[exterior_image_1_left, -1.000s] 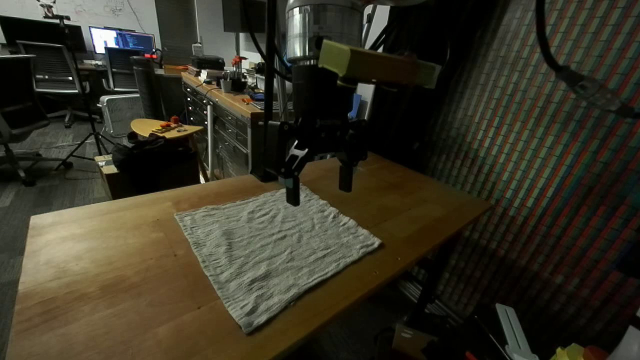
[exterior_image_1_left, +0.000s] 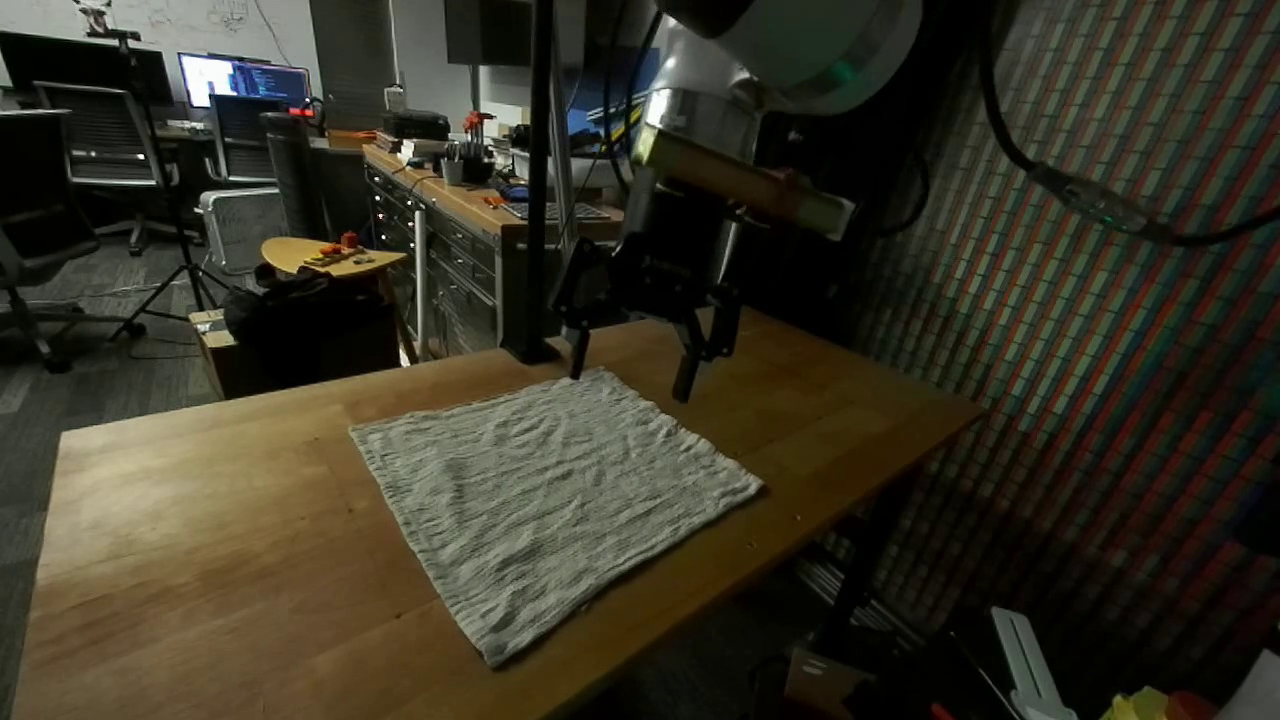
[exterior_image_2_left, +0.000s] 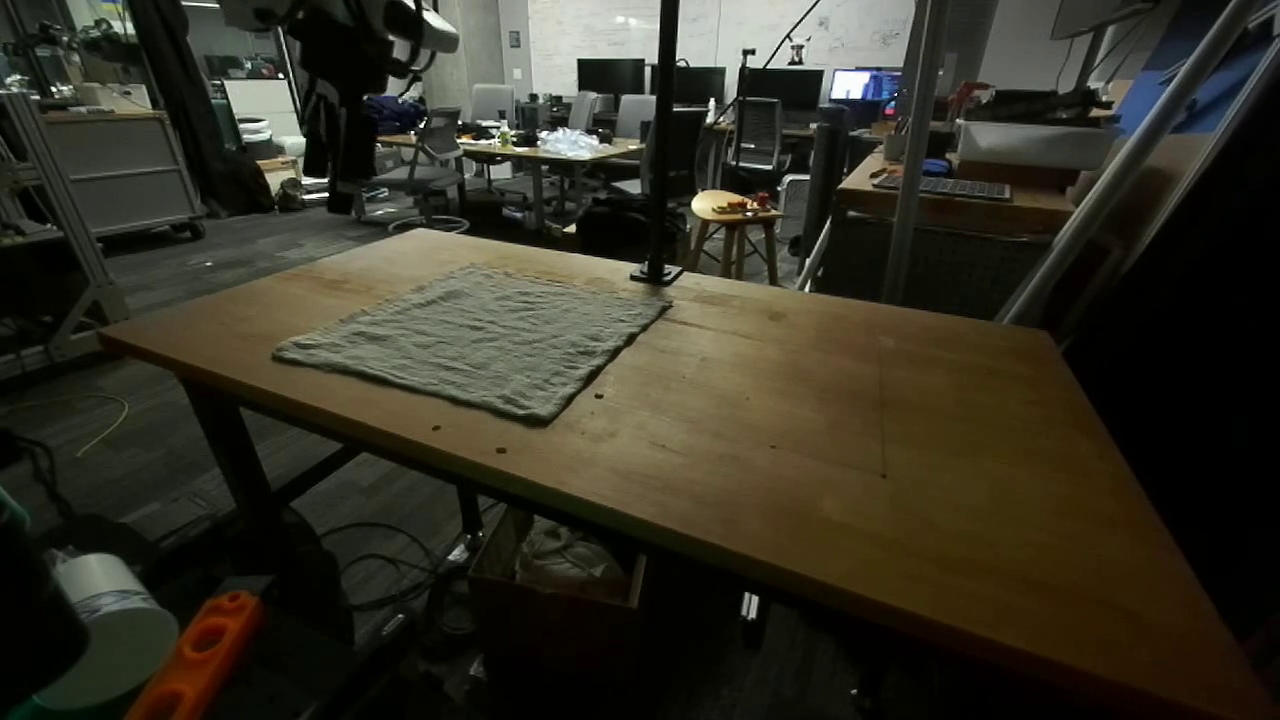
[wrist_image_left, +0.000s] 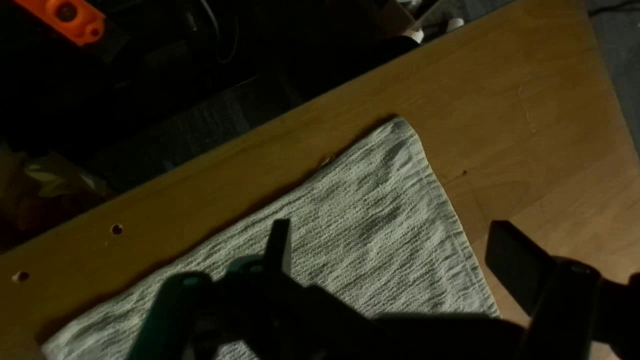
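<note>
A pale grey woven cloth (exterior_image_1_left: 552, 492) is spread flat and slightly wrinkled over the table. From the other side, the same cloth (exterior_image_2_left: 480, 336) covers the left part of the tabletop. My gripper (exterior_image_1_left: 630, 382) hangs above the cloth's far edge in exterior view 1, its fingers wide apart and nothing between them. In the wrist view one corner of the cloth (wrist_image_left: 384, 204) lies beyond my open gripper, with the left finger over the cloth and the right one over bare wood near its hemmed side. Only the dark arm shows at the top left of exterior view 2.
The wooden table (exterior_image_2_left: 912, 480) is otherwise bare, with wide free room to the right in exterior view 2. A black post (exterior_image_2_left: 660, 156) rises from the table's rear edge. Small holes (wrist_image_left: 117, 229) dot the wood along one edge.
The arm has tilted and turned, and the gripper's fingers now stand in different places near the cloth's far edge. The cloth lies as before.
</note>
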